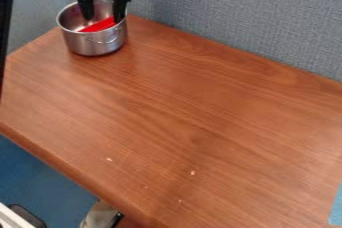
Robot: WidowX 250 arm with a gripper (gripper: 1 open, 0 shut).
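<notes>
A steel pot point(92, 42) stands at the far left corner of the wooden table. Inside it lies a red object point(99, 25), partly hidden by the pot's wall. My black gripper point(102, 12) is over the pot, its two fingers apart and reaching down to the rim, one at the left inside, one toward the right. Nothing clearly shows held between them.
The wooden table point(187, 122) is otherwise clear, with a grey padded wall point(241, 12) behind it. Blue floor and some small hardware show past the table's near left edge.
</notes>
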